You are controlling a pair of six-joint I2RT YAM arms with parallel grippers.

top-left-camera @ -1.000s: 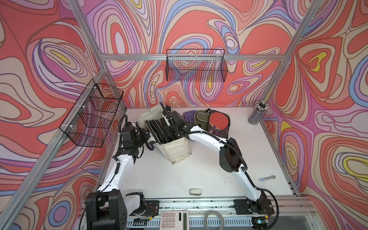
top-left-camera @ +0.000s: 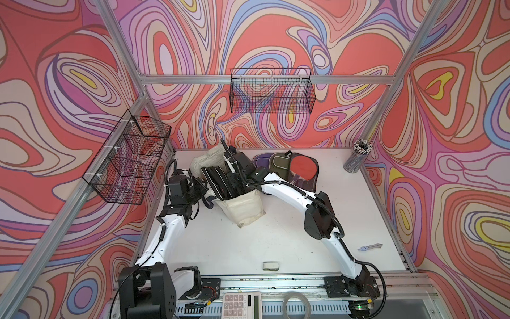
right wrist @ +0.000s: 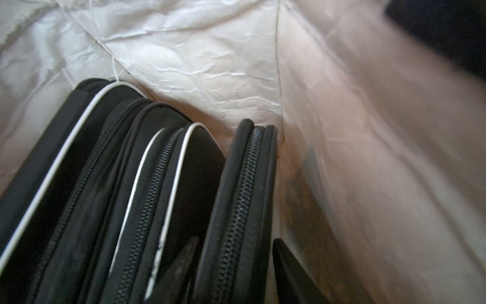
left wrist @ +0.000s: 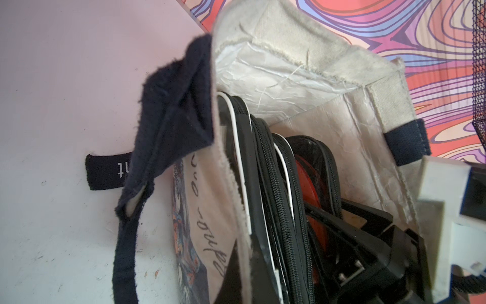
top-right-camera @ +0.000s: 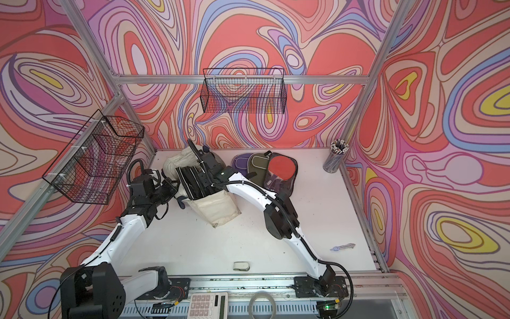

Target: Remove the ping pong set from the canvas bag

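The cream canvas bag (top-left-camera: 241,210) stands open at the left of the table, packed with several upright black zip cases (left wrist: 283,202). Red shows through the rightmost case (left wrist: 326,157), which looks like a ping pong set. It is also the rightmost case (right wrist: 238,217) in the right wrist view. There my right gripper has one finger on each side of that case, with a slight gap showing. My left gripper is shut on the bag's near rim, one finger inside and one outside. The lower parts of the cases are hidden.
Right of the bag, along the back, lie a purple case (top-left-camera: 262,160), an olive case (top-left-camera: 280,163) and a paddle case with a red disc (top-left-camera: 303,167). A filled clear cup (top-left-camera: 357,156) stands at the back right. The table's front middle is mostly clear.
The right gripper has shifted very slightly at the bag's mouth. The left arm and the bag look unmoved.
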